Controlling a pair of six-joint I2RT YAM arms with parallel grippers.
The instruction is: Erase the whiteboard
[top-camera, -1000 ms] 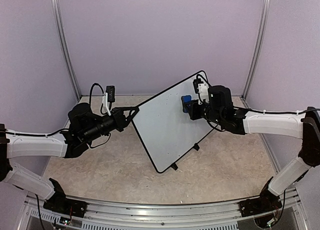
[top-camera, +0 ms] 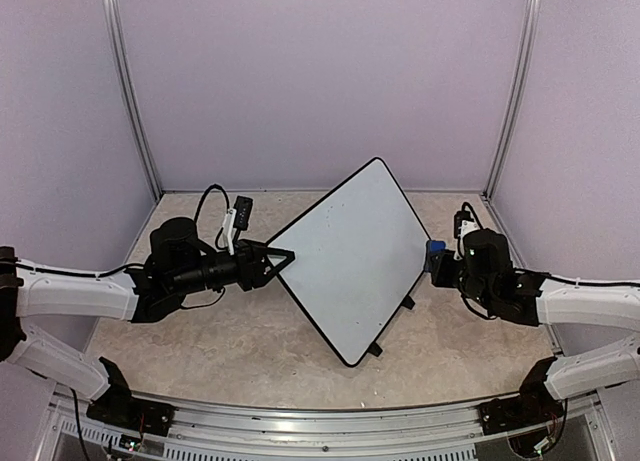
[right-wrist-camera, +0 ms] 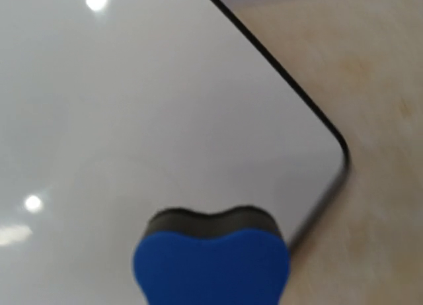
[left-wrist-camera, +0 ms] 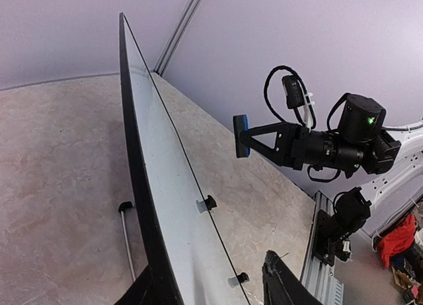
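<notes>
The whiteboard (top-camera: pixel 355 266) stands tilted, corner down, in the middle of the table, and no ink marks show on its white face. At its left corner is my left gripper (top-camera: pixel 283 262); its fingers (left-wrist-camera: pixel 281 285) stand apart on either side of the board's edge. To the right of the board, my right gripper (top-camera: pixel 437 258) is shut on the blue eraser (top-camera: pixel 434 248). That eraser (left-wrist-camera: pixel 242 135) hangs clear of the board in the left wrist view. In the right wrist view the eraser (right-wrist-camera: pixel 211 272) shows its dark felt towards the board and hides the fingers.
Small black feet (top-camera: pixel 408 302) stick out along the board's lower right edge. A thin rod (left-wrist-camera: pixel 127 242) shows behind the board in the left wrist view. Bare tabletop (top-camera: pixel 220 351) lies on both sides, with a metal rail (top-camera: pixel 330 421) along the front.
The board has shifted lower and turned slightly, along with my left gripper, whose fingers have spread. My right gripper has carried the eraser off the board's face, rightward and down.
</notes>
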